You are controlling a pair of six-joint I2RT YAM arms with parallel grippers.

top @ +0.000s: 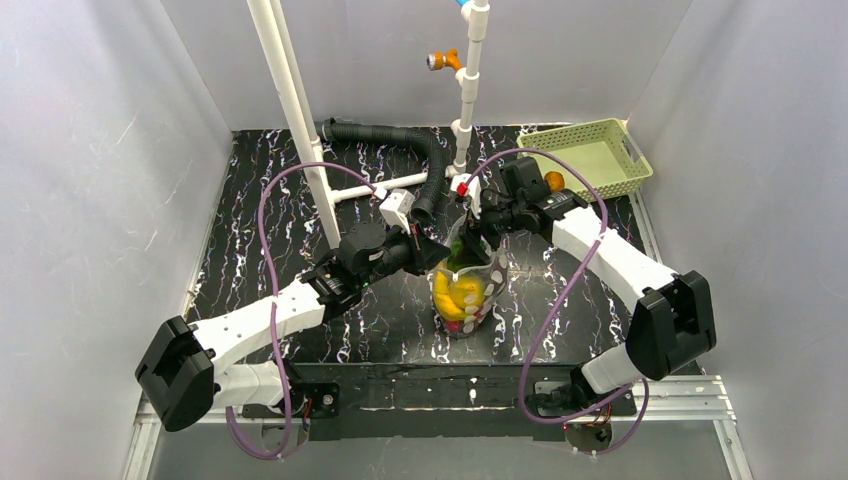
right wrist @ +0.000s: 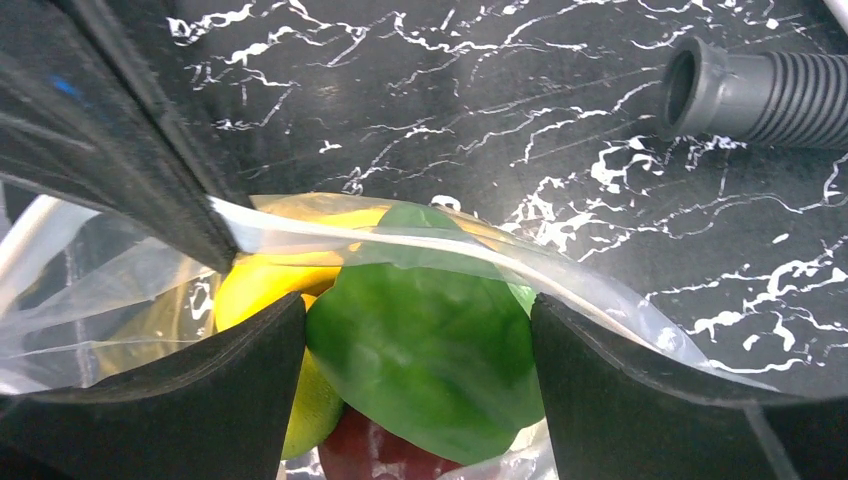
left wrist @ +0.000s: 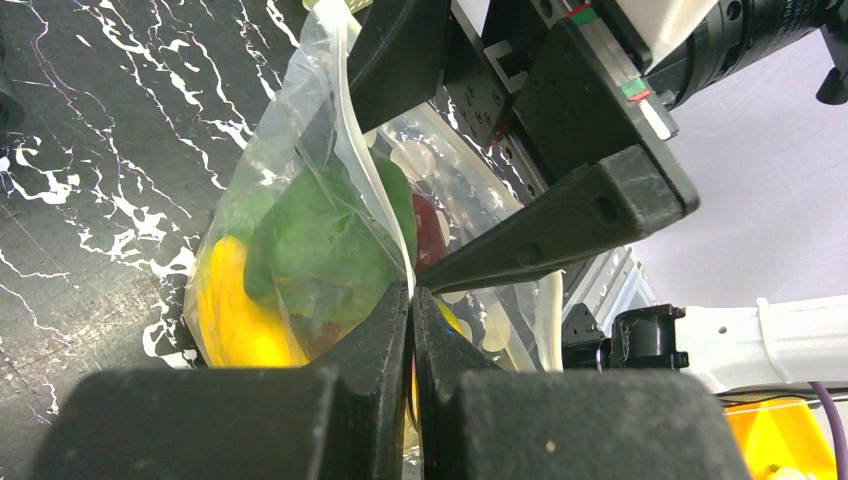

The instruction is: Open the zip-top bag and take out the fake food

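Observation:
The clear zip-top bag (top: 482, 310) stands upright with its mouth spread, holding fake food. A green pepper (right wrist: 420, 340) lies uppermost inside, with yellow bananas (top: 455, 300), a yellow round fruit and something dark red below it. My left gripper is shut on one edge of the bag's mouth. My right gripper reaches into the mouth from the other side, its fingers wide apart across the pepper. Both fingertips appear close to the pepper's sides; whether they press on it cannot be told.
At the back right, a pale green basket (top: 590, 133) holds an orange fruit (top: 553, 181). White pipes (top: 470, 90) and a black corrugated hose (top: 385, 133) stand behind the bag. Bare marble-patterned table lies to the left and right front.

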